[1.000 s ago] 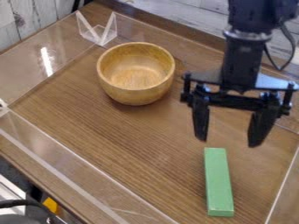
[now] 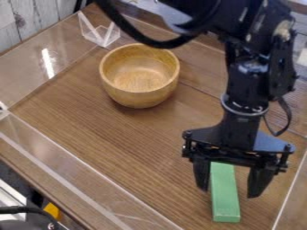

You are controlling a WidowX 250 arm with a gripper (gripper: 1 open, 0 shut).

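The black gripper (image 2: 231, 172) is low at the right of the view, its two fingers apart over the green block (image 2: 224, 206), one to each side. The block is long and lies on the wooden surface, its upper end partly hidden by the gripper. Whether the fingers touch it I cannot tell.
A round wooden bowl (image 2: 140, 74) stands at the upper left, with a clear angular holder (image 2: 99, 29) behind it. The wooden surface (image 2: 110, 153) is bare at centre and left. A clear plastic border runs along the lower left.
The arm and gripper have moved down and toward the viewer, from above the green block to over its upper end. The block looks unmoved.
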